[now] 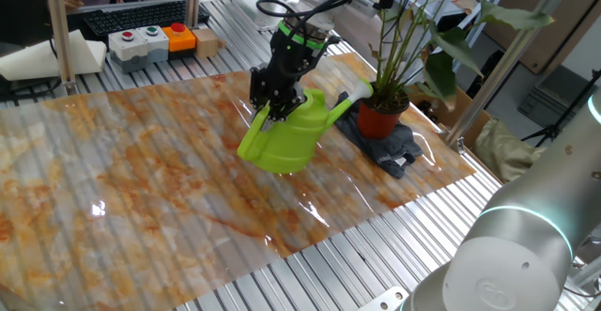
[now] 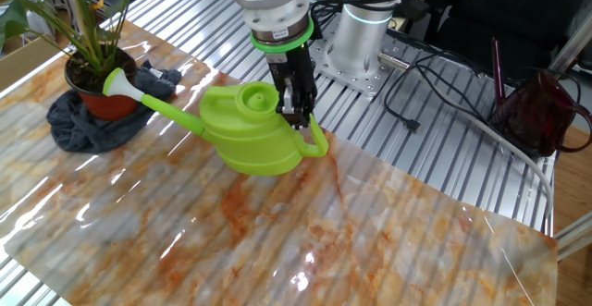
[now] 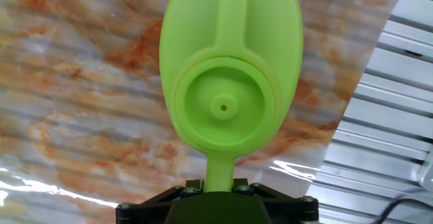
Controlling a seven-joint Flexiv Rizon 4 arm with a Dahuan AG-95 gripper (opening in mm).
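A lime-green watering can (image 2: 252, 144) with a white-tipped spout is in all three views. My gripper (image 2: 297, 118) is shut on its handle, at the end away from the spout. In the wrist view, the handle (image 3: 219, 170) runs between the two black fingers, below the can's round cap (image 3: 224, 107). The spout's white rose (image 1: 361, 89) points toward a potted plant and appears close to its brown pot (image 1: 378, 118). Whether the can's base touches the table sheet cannot be told for sure.
Beneath the pot lies a dark grey cloth (image 2: 81, 132). The marbled sheet (image 1: 122, 189) is clear to the left. A button box (image 1: 141, 48) and wooden block (image 1: 208, 42) stand at the back. A dark red jug (image 2: 536, 112) sits at the far right, near loose cables.
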